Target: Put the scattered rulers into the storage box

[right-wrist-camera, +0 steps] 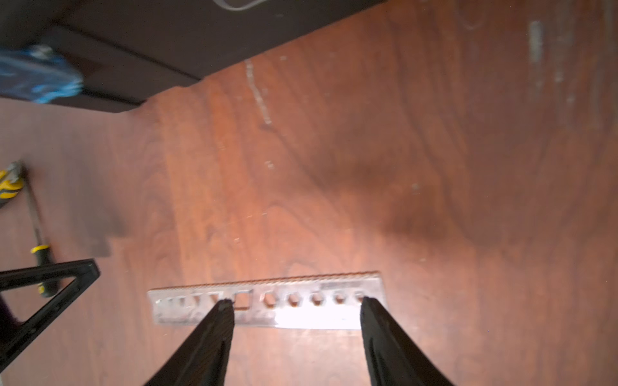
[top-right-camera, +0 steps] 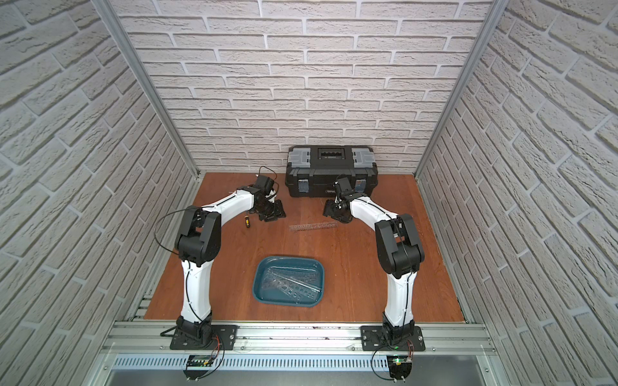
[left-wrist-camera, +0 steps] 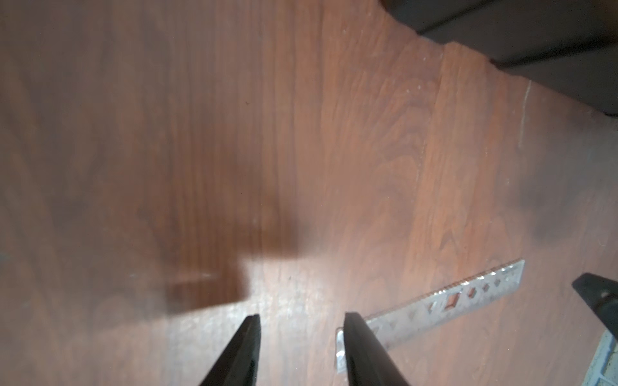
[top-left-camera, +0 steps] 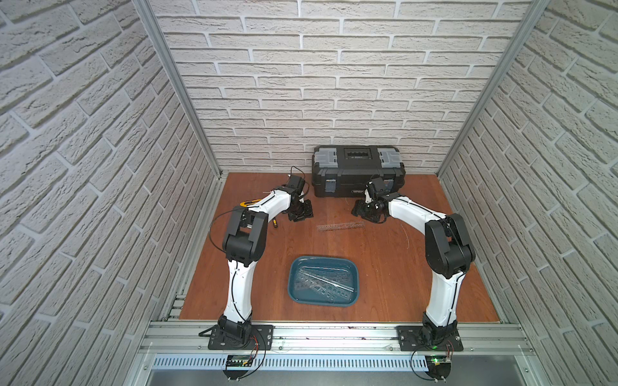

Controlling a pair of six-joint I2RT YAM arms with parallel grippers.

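Note:
One clear ruler [top-left-camera: 339, 226] lies flat on the wooden table, between the two arms. Just beyond its left end, my left gripper hovers with its fingers apart and nothing between them. In the right wrist view the ruler [right-wrist-camera: 315, 312] passes behind the fingertips of my right gripper, which is open and empty near the ruler's right end. Nearer the front stands the blue storage box [top-left-camera: 290, 283], a shallow tray with several clear rulers [top-left-camera: 322, 287] inside.
A large black toolbox [top-left-camera: 358, 168] stands against the back wall, close behind both grippers. To the left lie a yellow-handled tool [top-left-camera: 248, 204] and a small black-and-yellow screwdriver [top-right-camera: 247, 221]. Table space between ruler and box is clear.

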